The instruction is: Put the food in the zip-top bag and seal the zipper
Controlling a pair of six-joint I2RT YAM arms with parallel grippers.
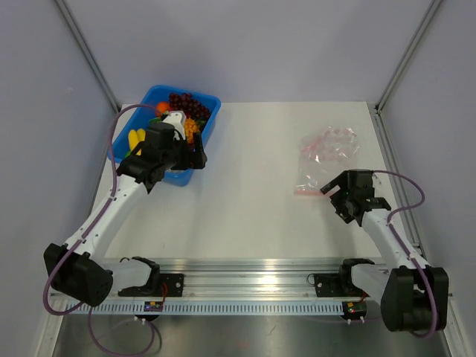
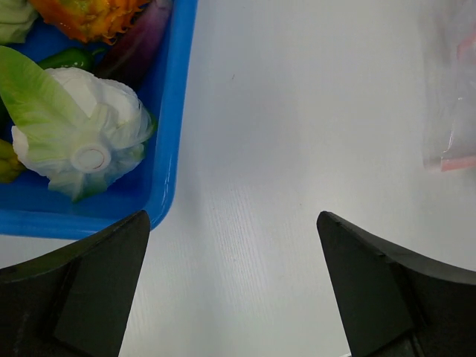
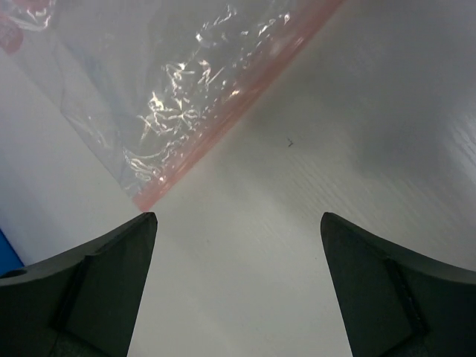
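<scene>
The clear zip bag (image 1: 326, 156) lies flat and empty-looking on the right of the table, its reddish zip edge (image 3: 216, 130) towards the front. My right gripper (image 1: 332, 201) is open beside that edge, with only bare table between its fingers in the right wrist view. At the left stands a blue bin (image 1: 210, 123) of play food, among it dark grapes (image 1: 190, 105), an orange horned fruit (image 2: 93, 16), an eggplant (image 2: 137, 43) and a cauliflower (image 2: 82, 130). Above the bin's right front side, my left gripper (image 1: 197, 149) hangs open and holds nothing.
A wide stretch of white table (image 1: 245, 193) between bin and bag is clear. Metal rails (image 1: 253, 275) run along the front, and walls close in the sides and back. In the bin, the left arm hides part of the food.
</scene>
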